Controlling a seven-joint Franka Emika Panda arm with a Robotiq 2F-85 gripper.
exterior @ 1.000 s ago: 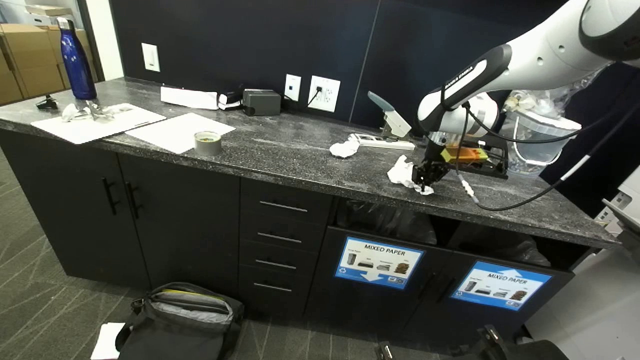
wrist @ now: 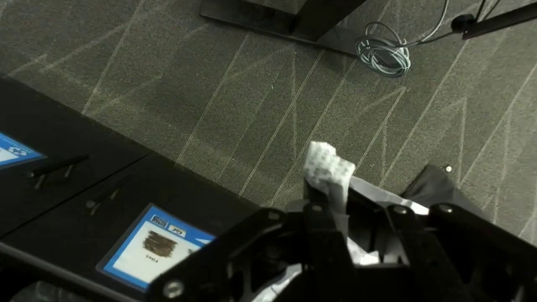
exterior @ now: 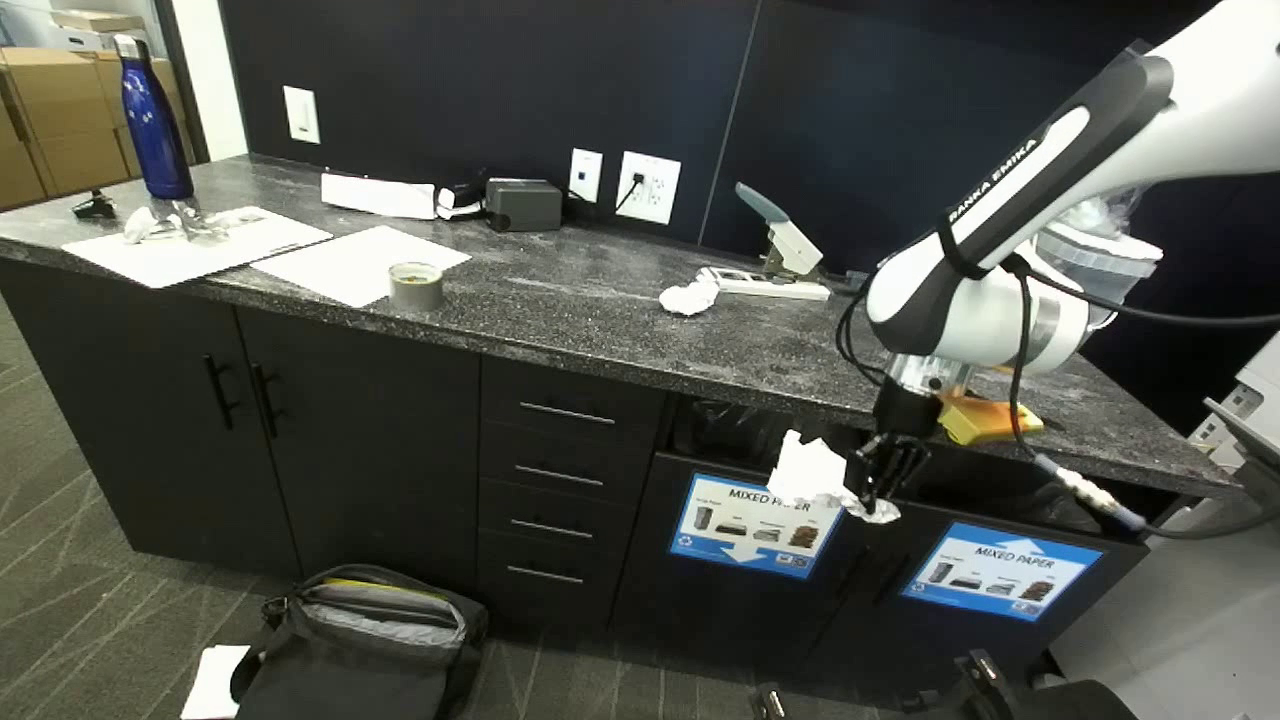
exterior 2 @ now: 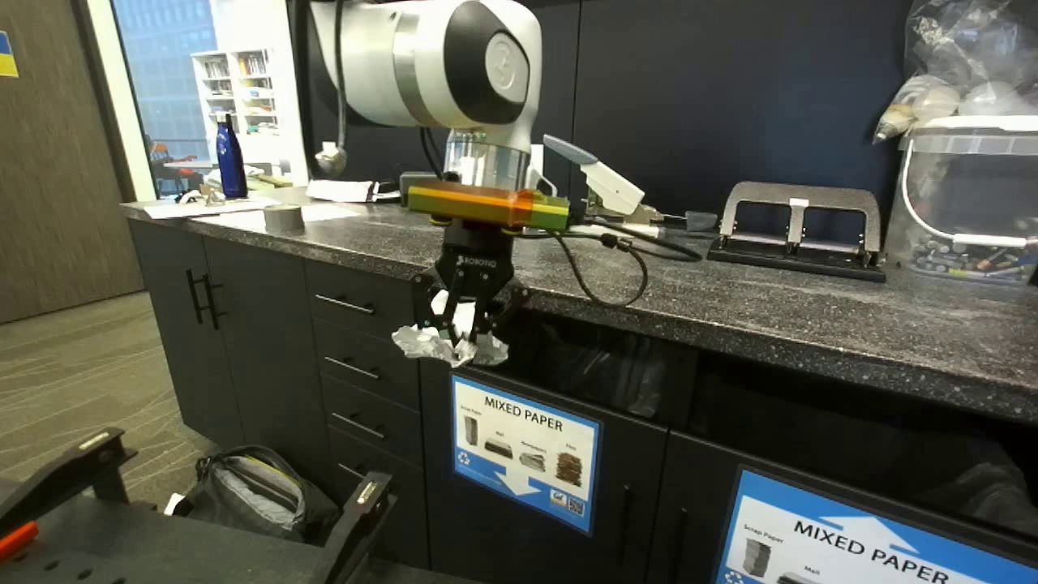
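Crumpled white paper (exterior: 806, 468) is pinched in my gripper (exterior 2: 464, 336), which is shut on it. In exterior view 2 the paper (exterior 2: 428, 342) sticks out on both sides of the fingers. The wrist view shows a printed corner of the paper (wrist: 327, 166) rising past the dark fingers, with carpet beyond. My gripper hangs in front of the counter, below its top edge, near the bin openings (exterior 2: 594, 360). Another crumpled white piece (exterior: 687, 298) lies on the counter beside the stapler (exterior: 786, 258).
Two cabinet doors carry "Mixed Paper" signs (exterior: 750, 528), under open slots with bags inside. On the counter (exterior: 564, 306) are a tape roll (exterior: 415, 286), flat sheets (exterior: 360, 262) and a blue bottle (exterior: 154, 126). A hole punch (exterior 2: 803, 229) stands near a clear bucket (exterior 2: 968, 195). A bag (exterior: 360, 636) lies on the floor.
With the crumpled paper in it, my gripper has moved from just over the countertop outward past the front edge and down, to the front of the bin cabinet.
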